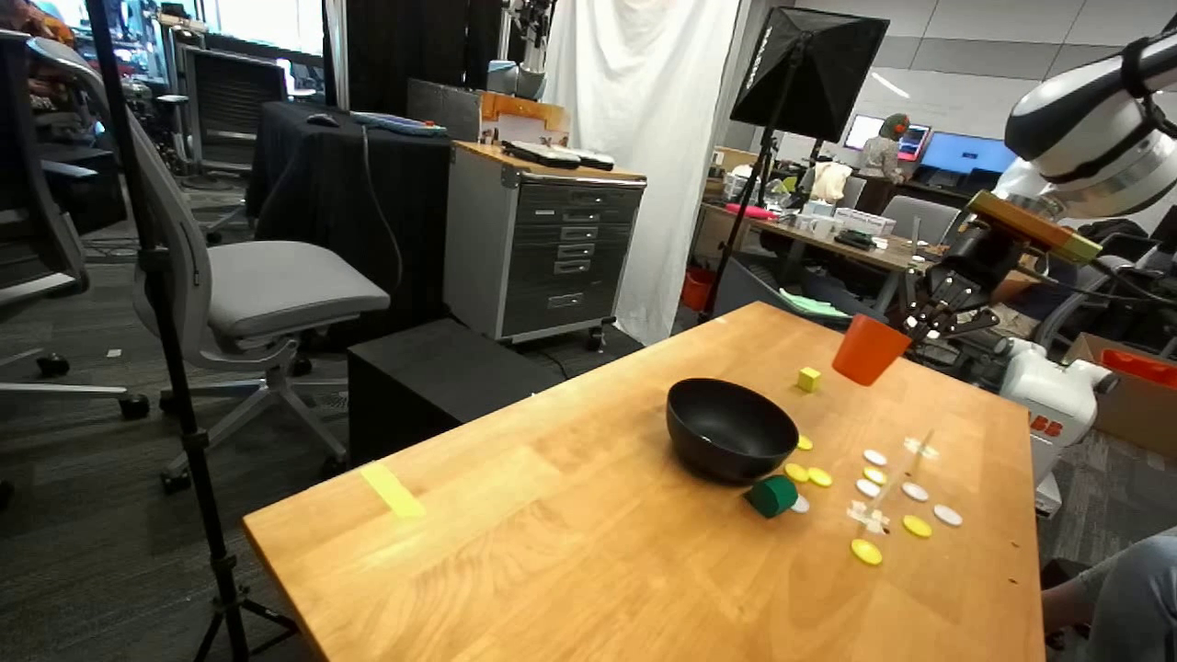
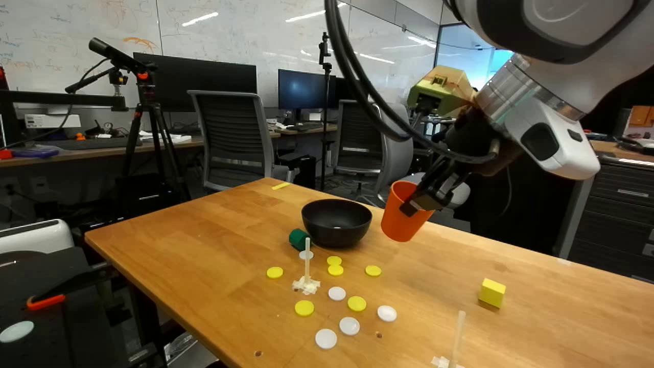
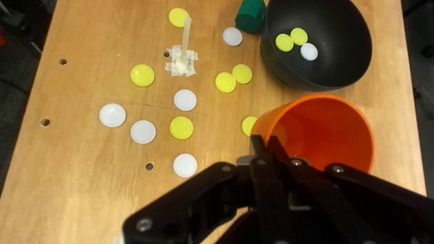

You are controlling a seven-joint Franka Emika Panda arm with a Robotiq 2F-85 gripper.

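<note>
An orange cup (image 1: 872, 349) hangs in the air above the table, a little tilted, with my gripper shut on its rim. In the wrist view the part of the inside of the cup that shows looks bare. Beyond it stands a black bowl (image 2: 336, 222) on the table. Inside the bowl lie two yellow discs (image 3: 291, 39) and a white disc (image 3: 309, 51). Several more yellow discs (image 3: 181, 127) and white discs (image 3: 185, 100) are scattered over the wood beside the bowl.
Against the bowl's side lies a dark green block (image 2: 298, 239). A yellow cube (image 2: 492, 292) sits apart on the table. Two thin upright pegs are taped down, one near the discs (image 2: 307, 261), another closer to the camera (image 2: 457, 338). The table's far end (image 1: 441, 530) is clear.
</note>
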